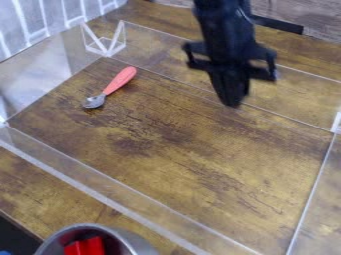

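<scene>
A spoon with a pink handle and metal bowl lies on the wooden tray floor at the upper left. The dark gripper hangs above the back middle of the tray, right of the spoon and blurred. Its fingertips look close together, with nothing visible held.
A clear-walled tray surrounds the bare wooden surface. A metal bowl holding red objects stands at the bottom left, outside the tray. The middle and right of the tray are free.
</scene>
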